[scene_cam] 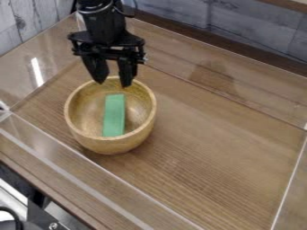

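My black gripper (111, 70) hangs open over the back rim of a round tan bowl (146, 106), with nothing visible between its fingers. Inside the bowl lies a green oblong object (114, 115), roughly upright along the view's depth, at the bowl's middle.
The wooden tabletop (222, 135) is clear to the right of the bowl and in front of it. A pale surface runs along the left side and front left, with a dark object (10, 220) at the lower left corner.
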